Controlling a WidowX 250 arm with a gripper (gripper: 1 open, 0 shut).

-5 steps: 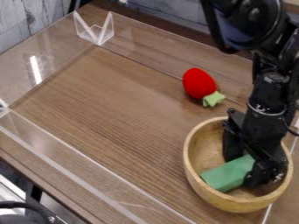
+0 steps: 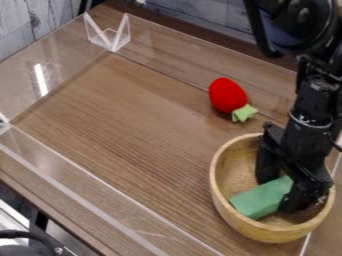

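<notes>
A wooden bowl [image 2: 230, 190] sits at the table's near right, holding a green block [image 2: 259, 203]. My gripper [image 2: 291, 172] reaches down from the upper right into the bowl over the block's right end; its dark fingers are partly hidden, and whether they touch the block is hard to tell. A red object [image 2: 227, 95] with a small light-green piece [image 2: 245, 113] lies on the table beyond the bowl.
The wooden tabletop [image 2: 114, 130] is clear across its middle and left. A clear plastic piece [image 2: 110, 32] stands at the back left edge. Dark cables or parts show at the bottom left corner.
Very little differs; the arm and gripper have shifted only slightly over the bowl, which stays in place.
</notes>
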